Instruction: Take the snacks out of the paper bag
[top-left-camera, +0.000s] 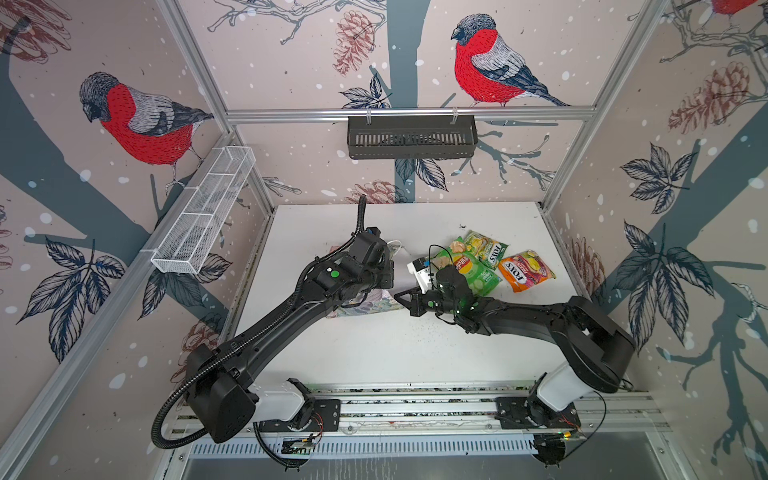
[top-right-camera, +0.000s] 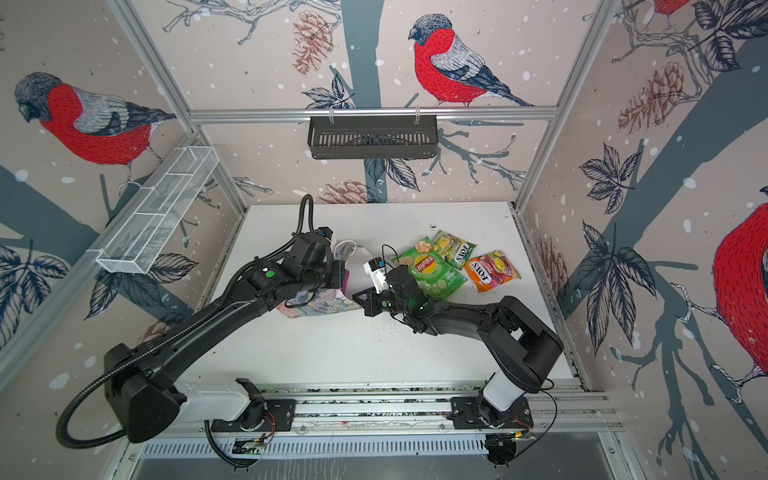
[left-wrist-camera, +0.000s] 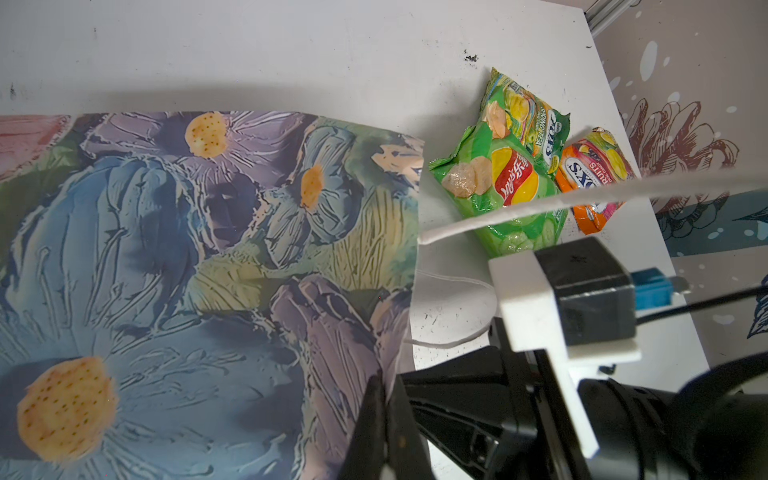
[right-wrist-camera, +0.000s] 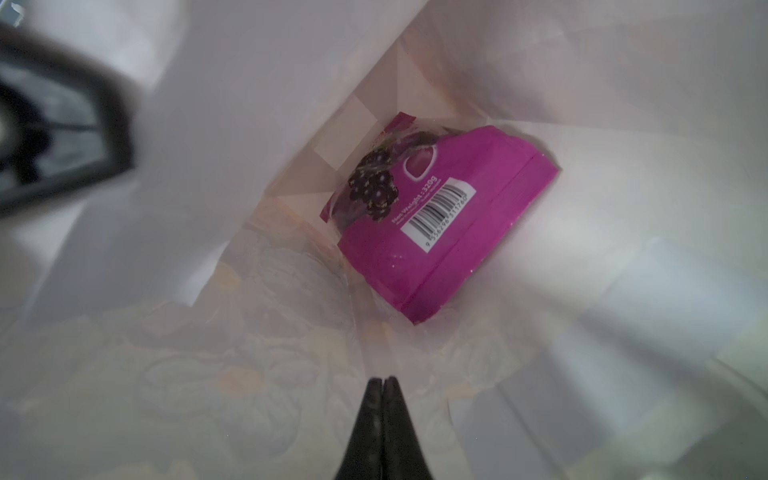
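A floral paper bag (left-wrist-camera: 200, 264) lies on its side, open end to the right. In the left wrist view my left gripper is shut at the bag's mouth edge, mostly above it; whether paper is between the fingers is unclear. My right gripper is shut, pointing into the bag's mouth, where a purple snack pack (right-wrist-camera: 448, 208) lies at the far end. Green chip bag (left-wrist-camera: 488, 192), yellow-green pack (left-wrist-camera: 544, 120) and orange pack (left-wrist-camera: 588, 200) lie outside on the table, right of the bag.
The white table (top-left-camera: 304, 232) has clear room at the back and front. A black basket (top-left-camera: 411, 148) hangs on the back rail, a white wire basket (top-left-camera: 168, 264) on the left rail. The arms crowd the middle.
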